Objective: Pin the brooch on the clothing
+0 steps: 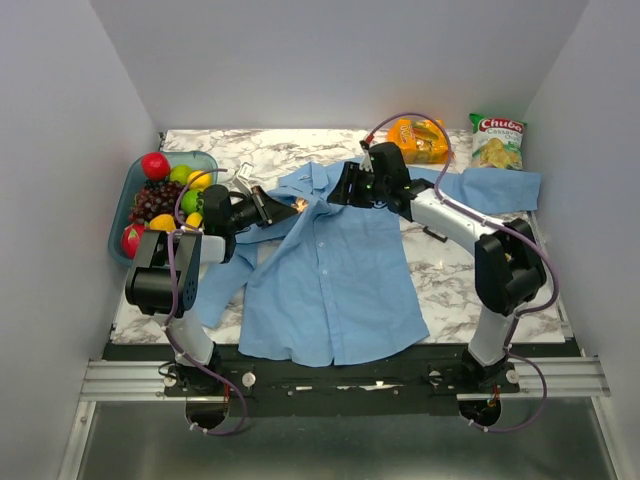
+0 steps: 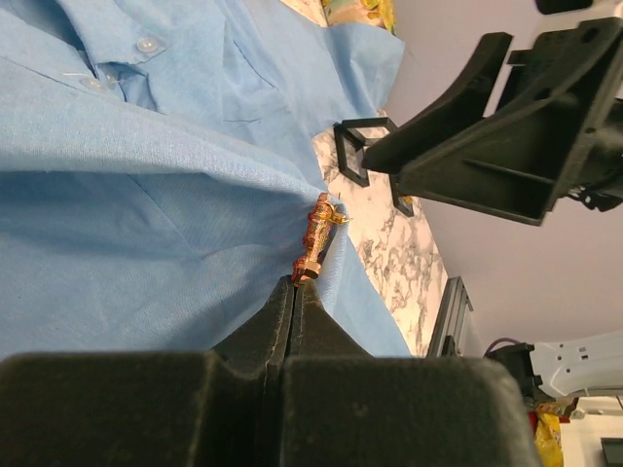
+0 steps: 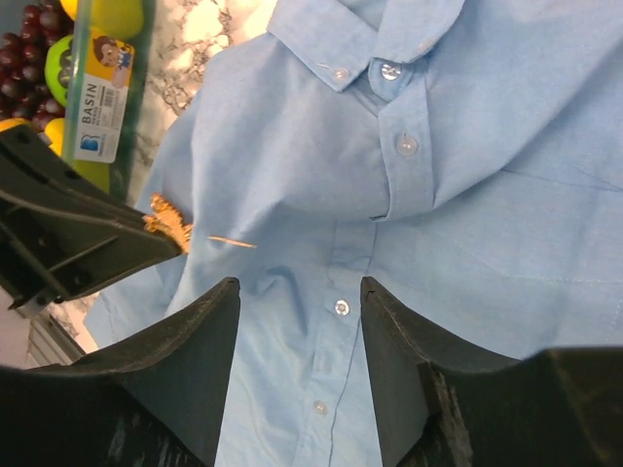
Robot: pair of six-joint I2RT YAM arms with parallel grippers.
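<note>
The blue shirt (image 1: 340, 270) lies spread on the table, its front raised in a fold near the collar. At that fold is the gold brooch (image 2: 316, 236), its end between the tips of my left gripper, which is shut on it. In the right wrist view the brooch (image 3: 167, 222) is left of the fold, and its thin pin (image 3: 232, 241) comes out on the other side of the cloth. My right gripper is open above the shirt, right of the brooch, with nothing between its fingers.
A basin of fruit (image 1: 122, 215) stands at the left, close to the left arm. An orange bag (image 1: 418, 141) and a chip bag (image 1: 497, 142) are at the back right. A small black frame (image 2: 352, 156) lies on the marble table (image 1: 440, 300).
</note>
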